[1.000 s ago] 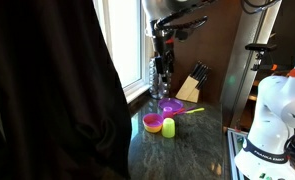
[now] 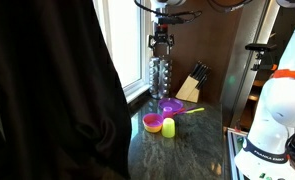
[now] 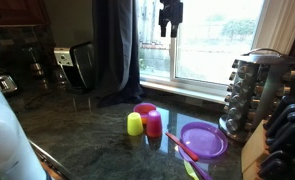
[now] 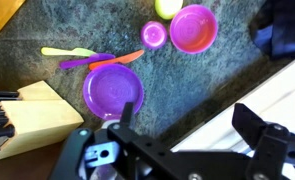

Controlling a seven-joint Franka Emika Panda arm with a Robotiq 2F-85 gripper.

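High over the counter, well clear of everything on it, my gripper (image 2: 161,42) hangs open and empty; the window is behind it in the second exterior view (image 3: 169,30). Its spread fingers frame the bottom of the wrist view (image 4: 174,135). Below lie a purple plate (image 4: 113,91), a pink cup (image 4: 154,35), a pink bowl (image 4: 193,28) and a yellow-green cup (image 4: 168,8), cut by the frame's top. Beside the plate are an orange-red utensil (image 4: 117,60), a purple one (image 4: 87,61) and a yellow-green one (image 4: 68,51). Both cups (image 3: 135,124) stand upside down.
A knife block (image 2: 194,82) and a spice rack (image 3: 253,92) stand near the plate. A dark curtain (image 3: 112,50) hangs by the window (image 3: 202,50). Bare countertop (image 2: 177,155) stretches in front of the cups.
My gripper has risen and moved back, away from the first exterior camera, toward the spice rack side. The tableware on the counter has stayed where it was.
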